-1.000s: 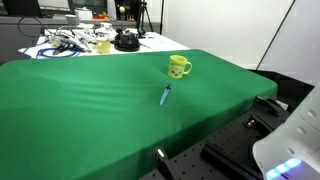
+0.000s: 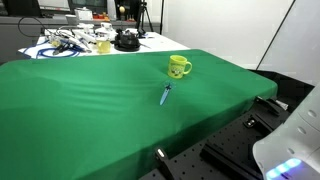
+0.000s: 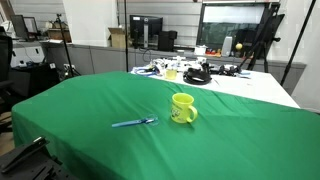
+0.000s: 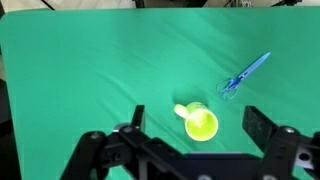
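A yellow mug [image 2: 178,67] stands upright on the green cloth, its handle showing at the right in exterior view 2, where the mug [image 3: 182,108] is near the middle. Close to it lies a blue utensil [image 3: 135,122], flat on the cloth; from above, the blue utensil [image 4: 247,74] points away at a slant and has two clear, scissor-like loops at its near end. My gripper is open in the wrist view, well above the table, with the yellow mug [image 4: 201,123] below, between its wide-apart fingers. Nothing is held. The fingers are out of sight in both exterior views.
Wide stretches of the green table [image 2: 90,100] are bare. At the back, a white surface bears cables and a black device [image 2: 127,40], with another yellow cup [image 2: 103,46] nearby. The white arm base [image 2: 290,145] stands at the right table edge.
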